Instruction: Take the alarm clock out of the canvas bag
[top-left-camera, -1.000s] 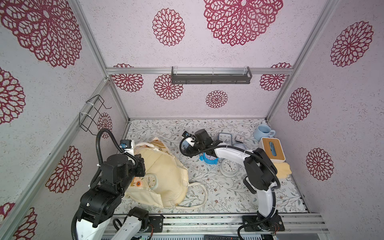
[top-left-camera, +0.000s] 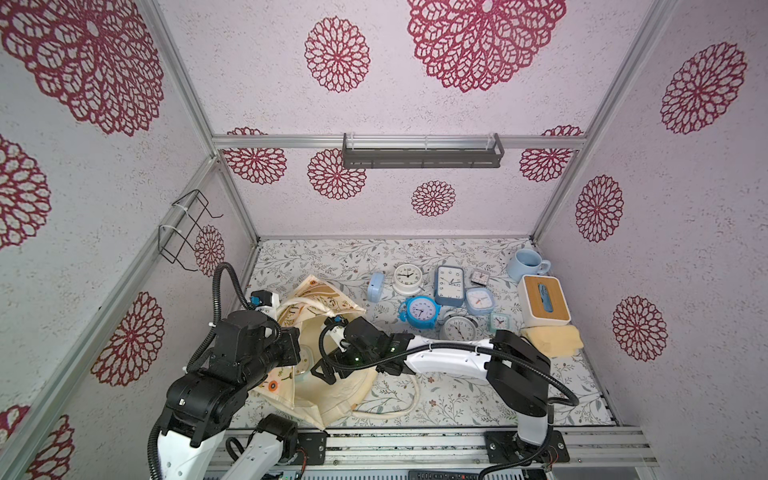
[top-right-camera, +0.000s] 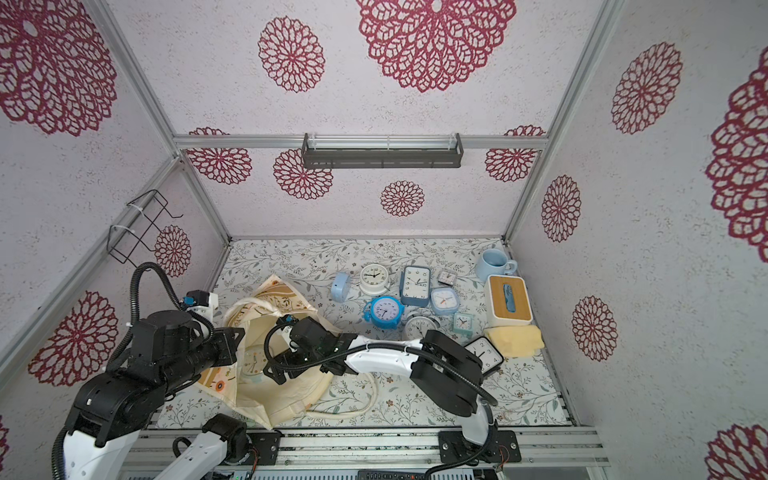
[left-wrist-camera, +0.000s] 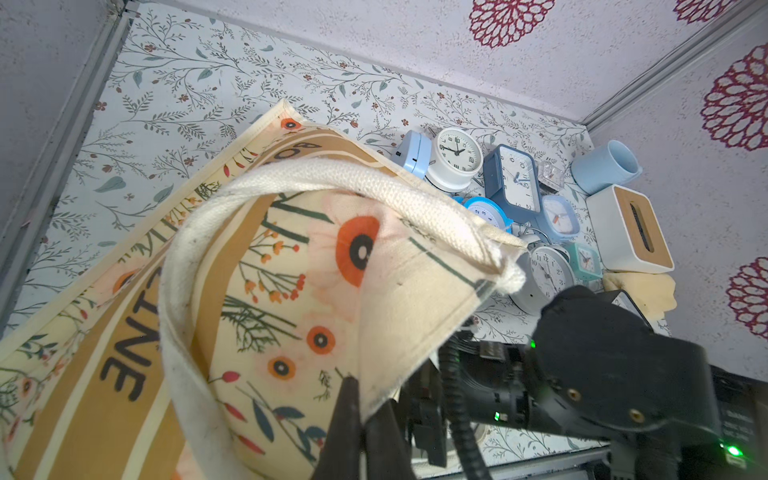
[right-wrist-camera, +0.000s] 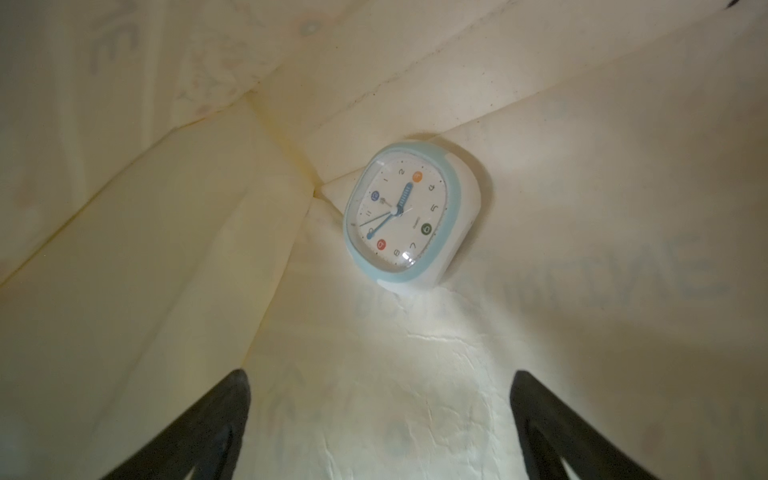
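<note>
The canvas bag (top-left-camera: 344, 388) lies open at the left of the table. Inside it sits a white alarm clock with a mint rim (right-wrist-camera: 412, 216), centred in the right wrist view. My right gripper reaches into the bag mouth, fingers wide apart with nothing between them, the clock just beyond. My left gripper is shut at the bag's upper edge, where the canvas meets its fingertips; whether fabric is between them is hard to tell.
Several other clocks (top-left-camera: 407, 277) stand right of the bag, with a blue mug (top-left-camera: 525, 264), a tissue box (top-left-camera: 544, 301) and a yellow cloth (top-left-camera: 552, 342) further right. Bare table shows along the back.
My right arm has swung left and toward the front from over the clocks into the bag. My left arm has shifted slightly rightward, and the bag's near side stands more open.
</note>
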